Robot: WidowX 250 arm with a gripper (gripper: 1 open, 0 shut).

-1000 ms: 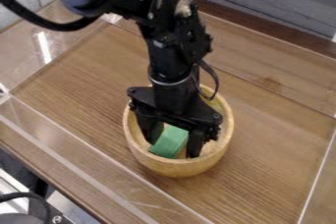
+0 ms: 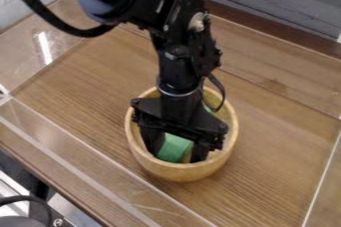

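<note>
My black gripper (image 2: 178, 141) reaches down from the top into a pale yellow bowl (image 2: 181, 168) in the middle of the camera view. Its fingers sit inside the bowl around a green block (image 2: 174, 146), which is partly hidden by them. Whether the fingers touch or grip the block is unclear.
The wooden counter (image 2: 273, 161) is clear to the right of the bowl and at the back left. A white wall stands behind it. The counter's front edge runs along the lower left, with cables beyond it.
My gripper has shifted slightly within the bowl, its fingers drawing around the green block, which shows at a slightly different angle.
</note>
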